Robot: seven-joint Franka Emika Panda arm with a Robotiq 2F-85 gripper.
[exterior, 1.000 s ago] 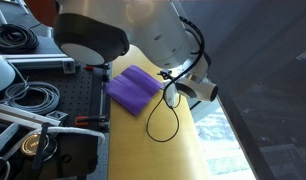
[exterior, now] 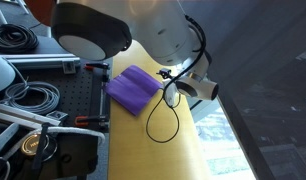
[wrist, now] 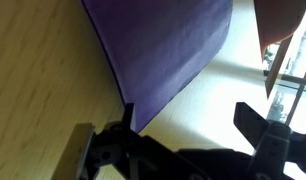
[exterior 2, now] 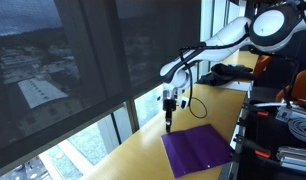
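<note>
A purple cloth (exterior: pixel 134 90) lies flat on the wooden table. From the other side, the same cloth (exterior 2: pixel 198 150) spreads toward the table's near edge. My gripper (exterior 2: pixel 177 112) is above the table close to one edge of it, and its fingers stand apart. In the wrist view both dark fingers of the gripper are spread wide, with nothing held between them. One corner of the purple cloth (wrist: pixel 158 60) reaches down to near the left finger. Exactly how high the fingers are above it is hard to tell.
A dark cart (exterior: pixel 78 100) with coiled cables and tools stands along one side of the table. A black cable loops from my wrist over the wood. Bare tabletop (exterior 2: pixel 138 160) lies to the cloth's left, with a window beyond the far edge.
The upper part of my arm has shifted very slightly upward in exterior view 1. The purple cloth lies where it was, and the gripper end looks nearly unmoved.
</note>
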